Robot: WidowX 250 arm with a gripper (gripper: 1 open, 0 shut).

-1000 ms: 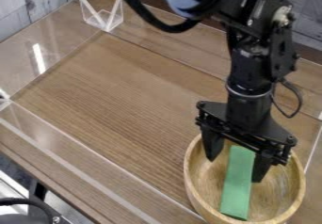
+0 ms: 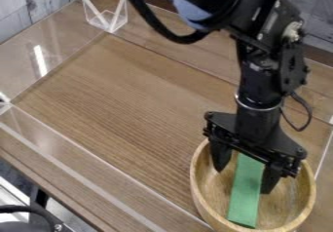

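The black gripper (image 2: 247, 153) reaches down over a wooden bowl (image 2: 205, 182) at the bottom right, its fingers open just inside the bowl's upper part. A green rectangular block (image 2: 242, 203) lies in the bowl beneath and between the fingers; its upper end is partly hidden by the gripper, and whether the fingers touch it is unclear.
The wooden table (image 2: 104, 129) is largely bare to the left of the bowl. A clear wire or plastic stand (image 2: 107, 12) sits at the upper left. A black cable runs by the lower left edge.
The gripper has shifted very slightly over the bowl; the block and bowl look unchanged.
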